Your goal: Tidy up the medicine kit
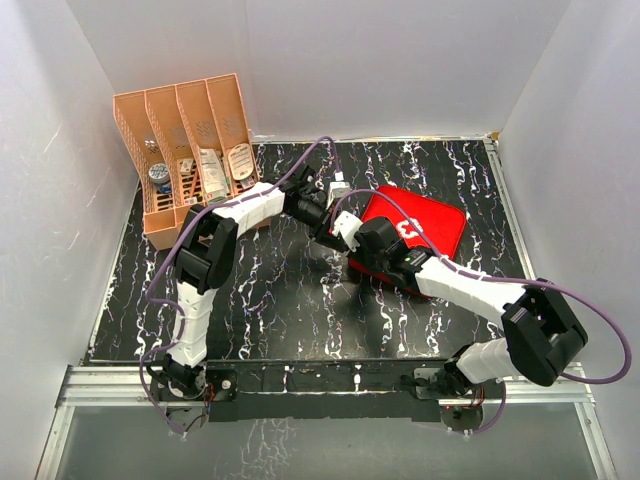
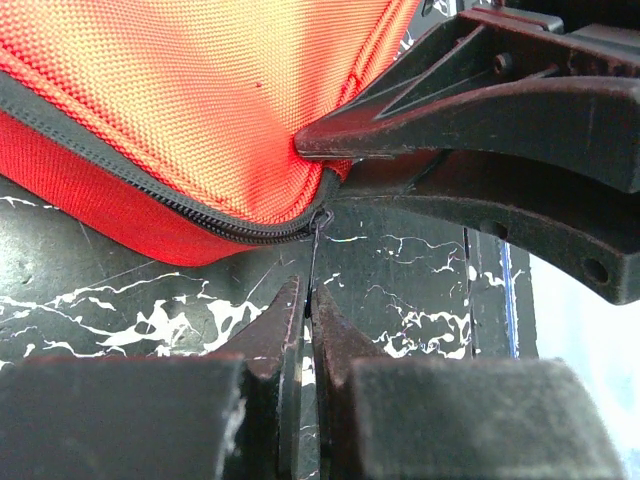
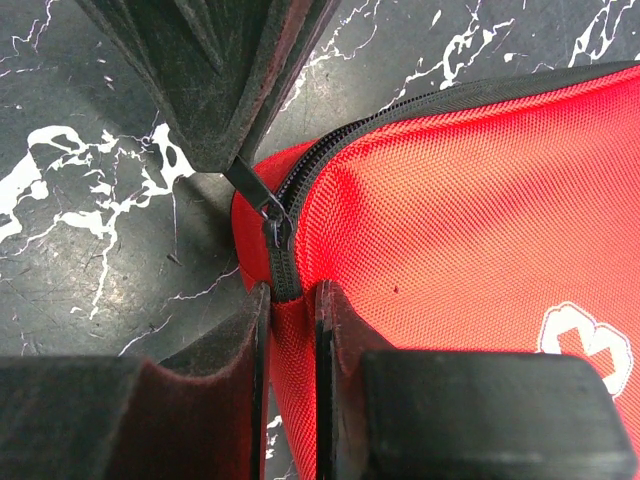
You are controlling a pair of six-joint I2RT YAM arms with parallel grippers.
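A red medicine bag (image 1: 440, 215) with a white cross emblem (image 3: 590, 345) lies flat on the right side of the table. Its black zipper (image 2: 150, 190) curves round the near corner. Thin and edge-on, the zipper pull (image 2: 315, 250) runs from the slider into the tips of my left gripper, which is shut on it. My right gripper pinches the bag's corner just beside the slider, one finger above the fabric and one below; the cloth dents under the upper finger (image 2: 400, 135). The bag's contents are hidden.
An orange divided organizer (image 1: 160, 225) stands at the back left, holding a round tin (image 1: 159, 175), a white packet (image 1: 212, 173) and other small items. The front of the dark marbled table (image 1: 290, 310) is clear. Grey walls enclose the sides and back.
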